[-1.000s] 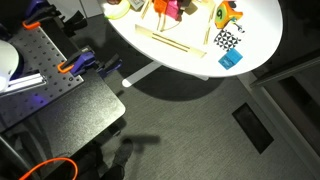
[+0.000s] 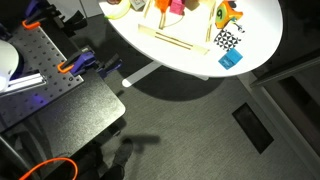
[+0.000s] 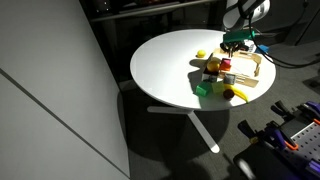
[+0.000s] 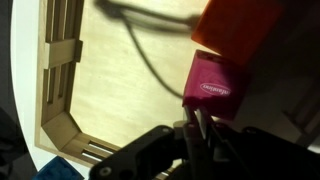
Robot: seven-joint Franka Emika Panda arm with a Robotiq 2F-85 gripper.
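A crimson box (image 4: 215, 84) with pale lettering lies in the shallow wooden tray (image 4: 60, 55), beside an orange block (image 4: 237, 25) in the wrist view. My gripper is at the box's lower left edge, its fingertips close together. The frames do not settle whether the box is between them. In exterior view 2 the gripper (image 3: 234, 46) reaches down over the tray (image 3: 262, 62) from the back, close to a pink-red item (image 3: 225, 64). The upper edge of exterior view 1 cuts off the gripper and part of the tray (image 2: 172, 37).
The round white table (image 3: 160, 65) has free room at its left. A yellow item (image 3: 201, 54), a green block (image 3: 202, 89) and a dark round item (image 3: 229, 94) lie around the tray. A blue block (image 2: 230, 59) and a checkered item (image 2: 226, 39) sit near the table's edge.
Around the red item at the top of exterior view 1, the dark shape has shifted slightly upward. Everything else looks unmoved.
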